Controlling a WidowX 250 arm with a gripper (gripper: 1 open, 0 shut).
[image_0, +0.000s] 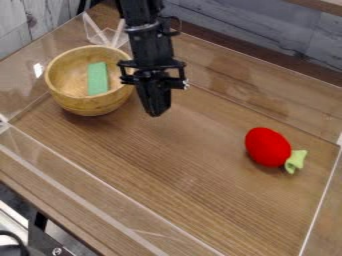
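My black gripper (152, 102) hangs over the table just right of a wooden bowl (74, 99), its fingers shut with nothing visible between them. Inside the bowl lies a pale green block (98, 76). On the right side of the table rest a red oval object (267, 146) and, touching or just beside it, a light green piece (297, 160).
The wooden table (174, 190) is bare across its middle and front. Walls or raised edges border it at the back. A dark round shape (11, 245) sits at the bottom left corner, too cropped to identify.
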